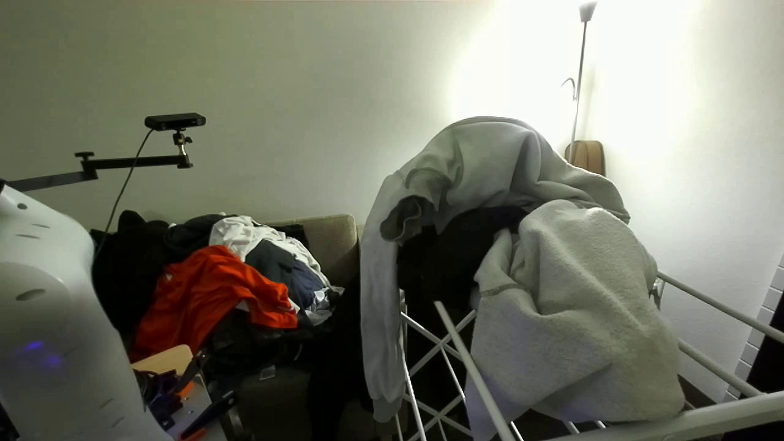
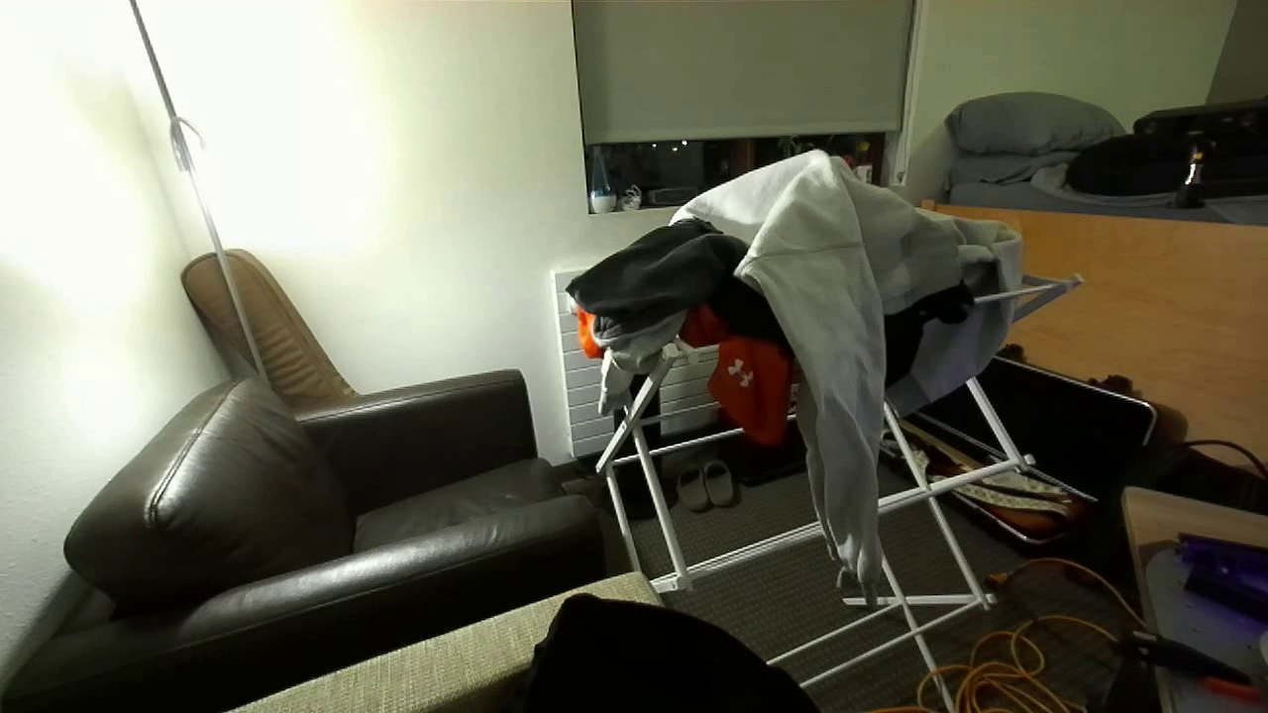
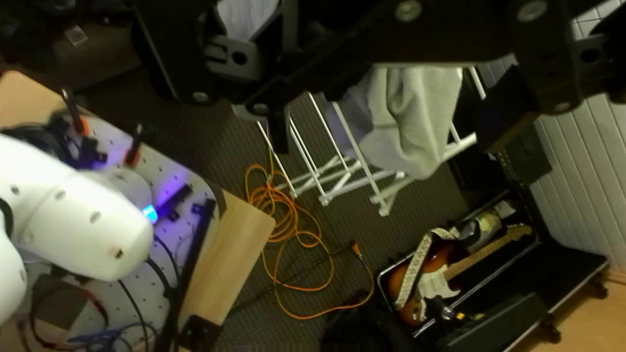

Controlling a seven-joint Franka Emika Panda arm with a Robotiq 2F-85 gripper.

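Observation:
In the wrist view my black gripper spans the top of the picture. Its two fingers stand wide apart, and nothing shows held between them. Through the gap, farther off, a light grey garment hangs on a white drying rack. Exterior view 1 shows grey sweatshirt cloth draped over that rack, one long sleeve hanging down. Exterior view 2 has the same rack with the grey garment, dark clothes and red cloth. Neither exterior view shows the gripper.
Clothes, among them an orange-red one, are heaped on a couch. A perforated robot table carries clamps and cables. Orange cord and an open guitar case lie on the floor. A dark armchair stands beyond the couch.

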